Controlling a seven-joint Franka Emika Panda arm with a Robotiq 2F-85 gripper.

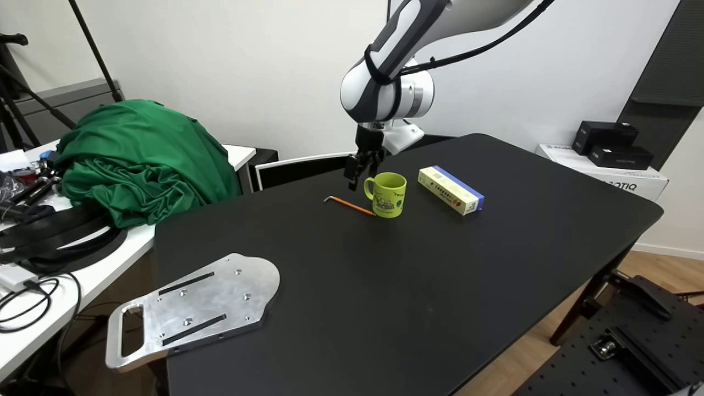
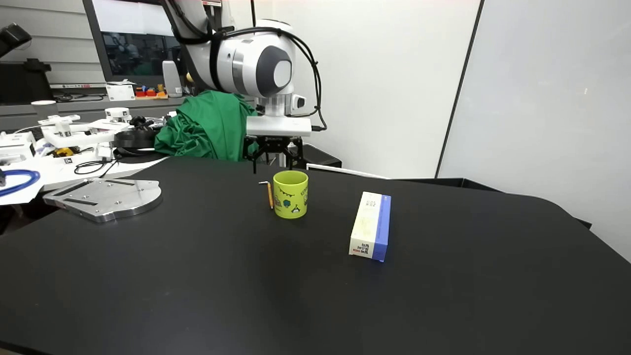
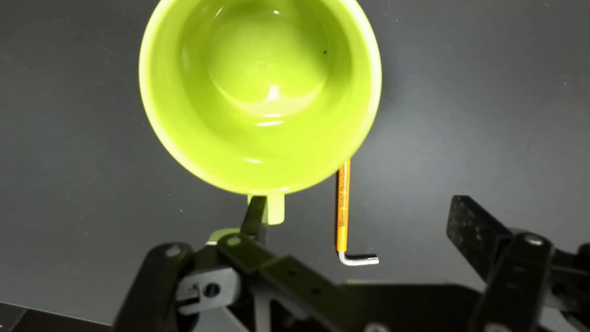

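A yellow-green mug [image 1: 389, 196] stands upright on the black table, its handle [image 3: 275, 209] turned toward my gripper. Beside the mug lies an orange hex key [image 3: 343, 213] with a bent silver end; in the wrist view the mug's rim covers its far end. My gripper is open above the table, its fingers wide apart with nothing held between them. One finger [image 3: 255, 216] overlaps the handle in the wrist view; whether they touch cannot be told. The other finger [image 3: 475, 235] is over bare table, past the hex key.
A cream and blue box [image 2: 369, 228] lies on the table a short way from the mug. A silver metal plate [image 1: 208, 300] sits at the table's left edge. Green cloth [image 1: 142, 161] is heaped on the white side table. The table's front and right stretches are clear.
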